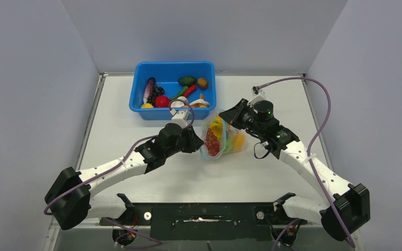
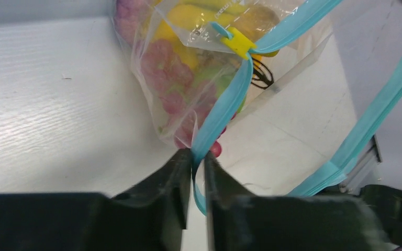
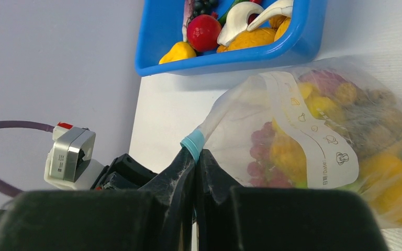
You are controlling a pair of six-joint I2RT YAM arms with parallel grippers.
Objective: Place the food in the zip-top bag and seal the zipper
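Observation:
The clear zip top bag [image 1: 223,140] lies in the middle of the table with grapes [image 2: 163,68], yellow food [image 3: 288,151] and other pieces inside. Its light-blue zipper rim gapes toward the left, and a yellow slider [image 2: 239,43] sits on that rim. My right gripper is shut on one end of the blue rim, which sticks up from its fingertips. At the rim's other side is my left gripper; the strip passes between its fingers, which stand close together with a slim gap still showing.
Behind the bag stands a blue bin [image 1: 172,66] holding fruit and vegetables, including a red round one [image 3: 204,33] and a yellow one [image 3: 178,53]. Bare table [image 1: 180,183] lies in front and at both sides.

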